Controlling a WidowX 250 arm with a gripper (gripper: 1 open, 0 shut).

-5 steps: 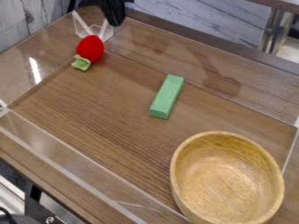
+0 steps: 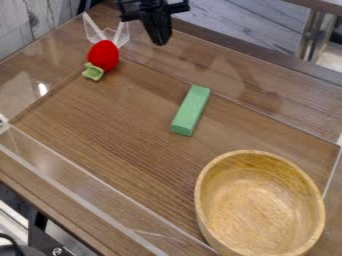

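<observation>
My black gripper [image 2: 160, 32] hangs at the top centre of the camera view, its fingers shut, with nothing visible between them. Below and left of it, apart from it, a red object [image 2: 104, 55] lies on the wooden table [image 2: 134, 140], with a small light-green piece [image 2: 94, 71] at its lower end. A green block [image 2: 191, 110] lies right of centre. A large yellow bowl [image 2: 259, 220] stands at the lower right.
A clear, angular piece of plastic or similar sits beside the red object, too unclear to name. The table's left and centre-front are bare. A wall runs along the upper left.
My gripper has moved to the right and slightly down along the back of the table. The objects on the table have not visibly moved.
</observation>
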